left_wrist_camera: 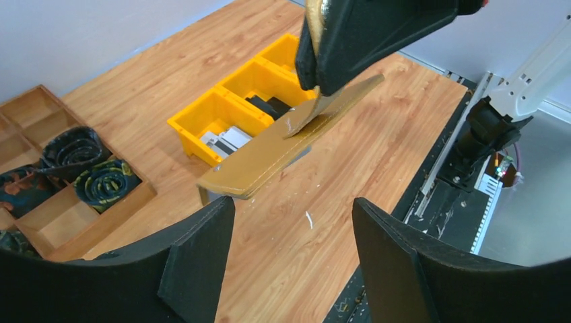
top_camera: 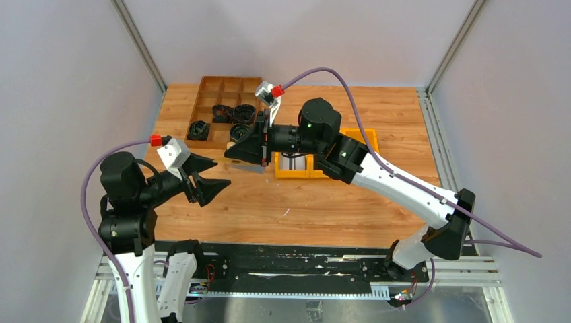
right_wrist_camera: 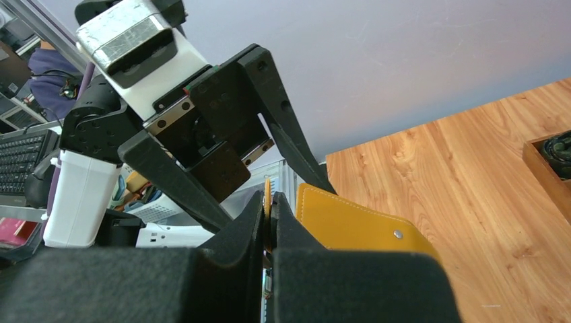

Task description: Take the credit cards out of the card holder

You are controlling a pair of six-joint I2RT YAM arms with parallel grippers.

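In the left wrist view a yellow-tan card holder (left_wrist_camera: 262, 158) hangs in the air, its thin strap pinched in the tips of my right gripper. My right gripper is shut on it, with the yellow flap (right_wrist_camera: 357, 229) and its snap showing beside the fingers in the right wrist view. My left gripper (top_camera: 214, 176) is open just to the left of and below the holder, nothing between its fingers. The cards cannot be told clearly; some grey shows behind the holder.
A wooden compartment tray (top_camera: 210, 86) with dark coiled items stands at the back left. Yellow bins (top_camera: 370, 134) with grey and dark items sit at centre right, partly under the right arm. The front of the table (top_camera: 323, 215) is mostly clear.
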